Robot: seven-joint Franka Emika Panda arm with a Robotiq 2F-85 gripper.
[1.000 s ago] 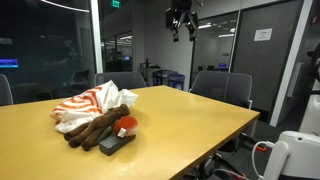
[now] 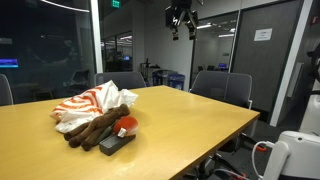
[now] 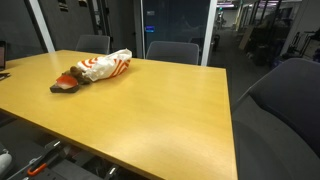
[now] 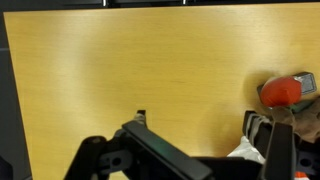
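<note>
High above the table [image 2: 190,120], my gripper [image 2: 184,37] points downward near the top of exterior view 1. Its fingers stand wide apart in the wrist view, so the gripper is open, with only bare tabletop showing between them. On the table lie a white bag with orange-red stripes [image 2: 98,100], a brown, soft-looking item [image 2: 98,127], a red rounded object [image 2: 126,125] and a dark grey block [image 2: 117,143], grouped closely. At the right of the wrist view, the red object [image 4: 281,92] lies well below and to the side of the gripper.
Most of the wooden tabletop [image 3: 160,110] is clear. Chairs stand around its edges, including a grey chair [image 3: 285,115] close on the right in exterior view 2. A cable and a white base [image 2: 292,155] sit beside the table's near edge.
</note>
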